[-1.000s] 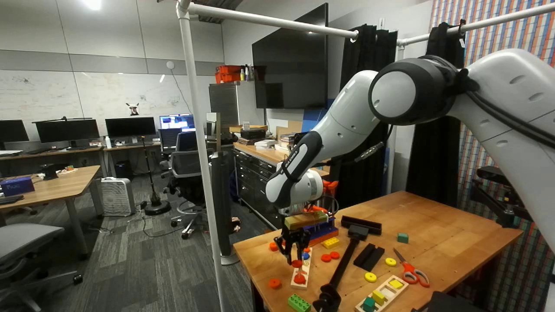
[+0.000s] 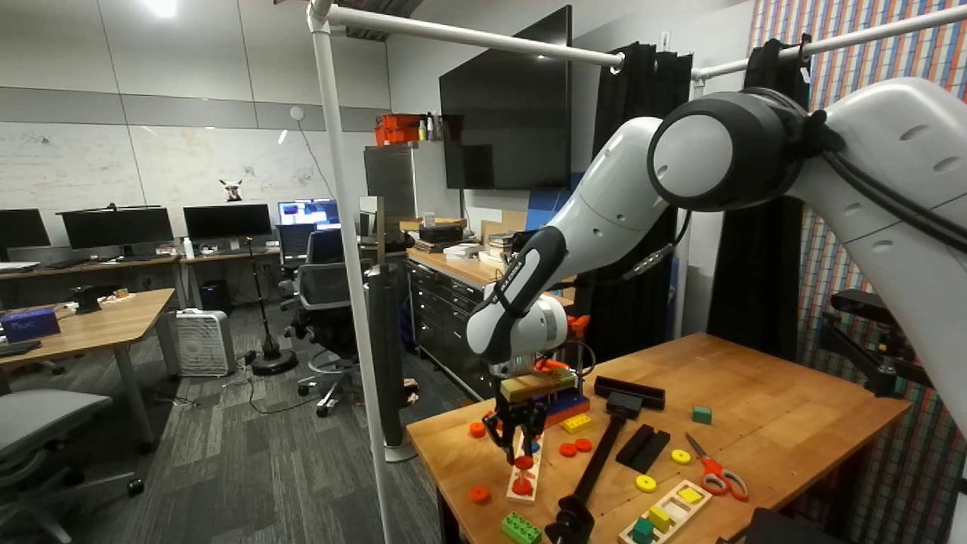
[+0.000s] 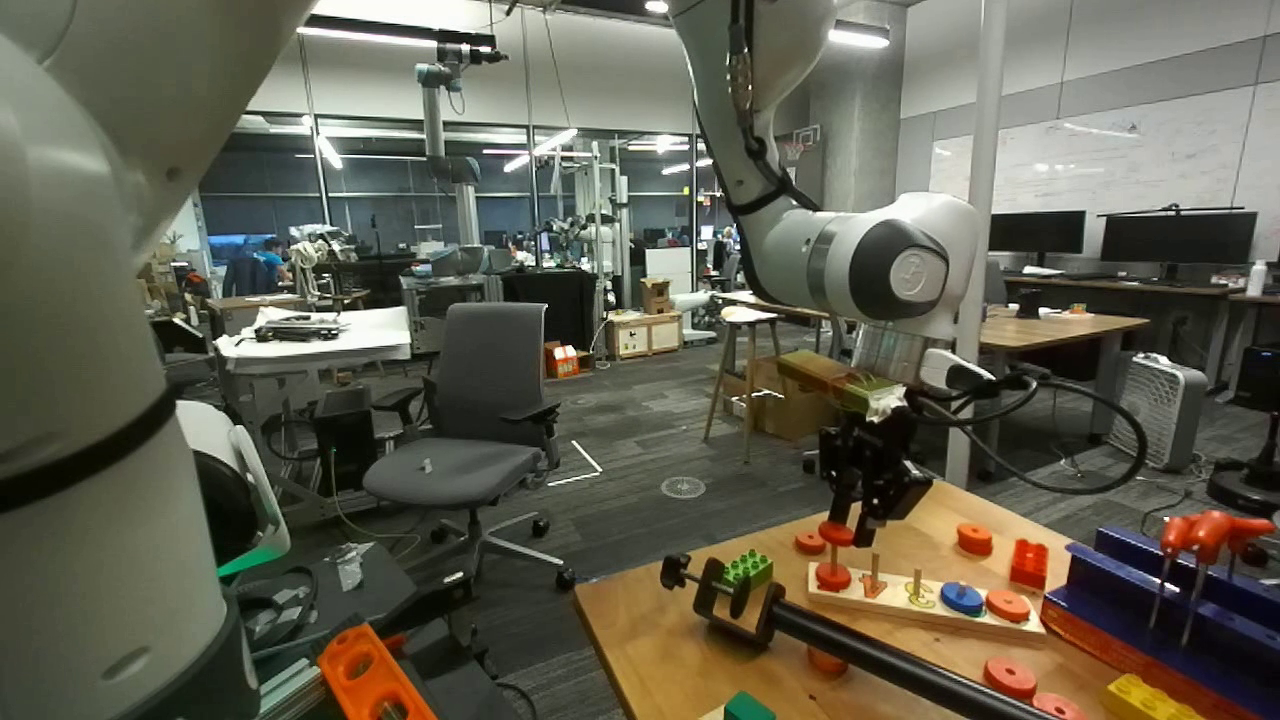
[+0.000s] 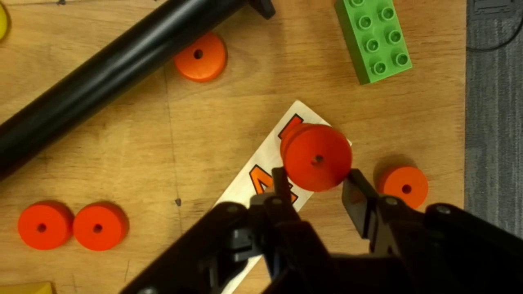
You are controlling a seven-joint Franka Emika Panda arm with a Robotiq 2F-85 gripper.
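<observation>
My gripper is shut on a red disc (image 4: 321, 156), which has a small hole at its centre. In the second exterior view the held disc (image 3: 836, 533) hangs over another red disc (image 3: 833, 576) on the end peg of the pale wooden peg board (image 3: 888, 590). From the wrist view, the held disc covers most of the one beneath it. Whether the peg tip has entered its hole I cannot tell. Farther along the board sit a blue disc (image 3: 961, 598) and an orange disc (image 3: 1008, 604), with bare pegs between.
Loose orange discs (image 4: 201, 56) and red discs (image 4: 45, 225) lie around the board. A green brick (image 4: 375, 36) and a long black bar (image 4: 98, 83) stand close by. Scissors (image 2: 718, 477) and a shape tray (image 2: 666, 513) occupy the table's front right; its far right is clear.
In the first exterior view, my gripper and the held disc have shifted slightly right and a touch lower. The disc stays between the fingers; the board has not moved.
</observation>
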